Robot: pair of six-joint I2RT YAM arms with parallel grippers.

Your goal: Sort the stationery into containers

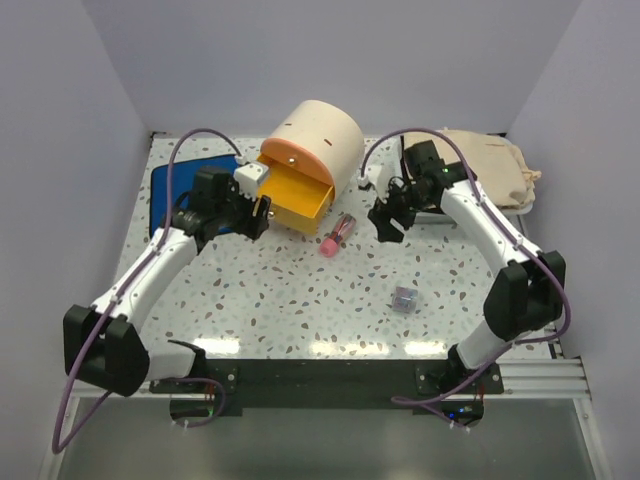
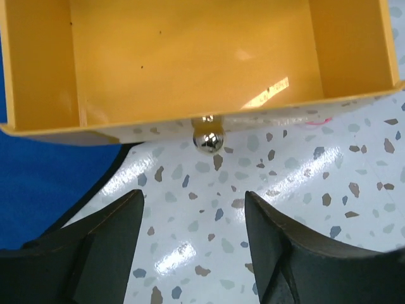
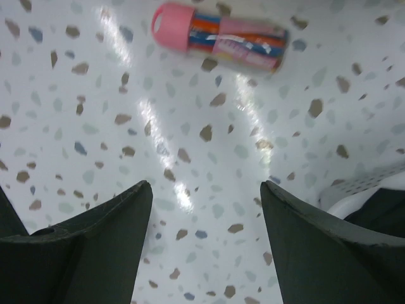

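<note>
A rounded cream box (image 1: 318,137) has its orange drawer (image 1: 295,195) pulled out; in the left wrist view the drawer (image 2: 196,57) is empty where visible, with a silver knob (image 2: 209,140). My open left gripper (image 1: 257,222) is just outside the drawer front. My open right gripper (image 1: 388,225) hangs right of a pink-capped pen holder (image 1: 337,235), seen whole in the right wrist view (image 3: 221,39). A small clear, greyish container (image 1: 404,300) lies at front right.
A blue mat (image 1: 161,190) lies at left. A beige bag (image 1: 500,165) rests on a tray at back right, behind the right arm. The front middle of the table is clear.
</note>
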